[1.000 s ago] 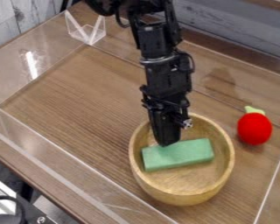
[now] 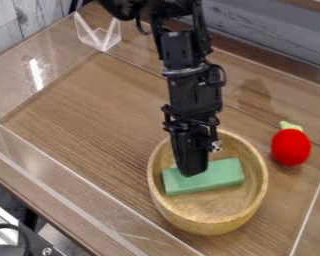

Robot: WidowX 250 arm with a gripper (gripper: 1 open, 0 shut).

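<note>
A wooden bowl (image 2: 208,210) sits at the lower right of the table with a green rectangular block (image 2: 203,176) lying inside it. The black gripper (image 2: 192,163) reaches down over the bowl's back part, its tip just above or against the block. It looks shut, with nothing visible between its fingers, though the tip partly hides the block's back edge.
A red tomato-like object (image 2: 291,149) with a pale green tip lies right of the bowl. A clear plastic item stands at the back left. The left and middle of the wooden table (image 2: 69,120) are clear. A dark cable shows at the lower left.
The gripper and arm have shifted very slightly. The green block sits in the same place in the view within the bowl as a second ago.
</note>
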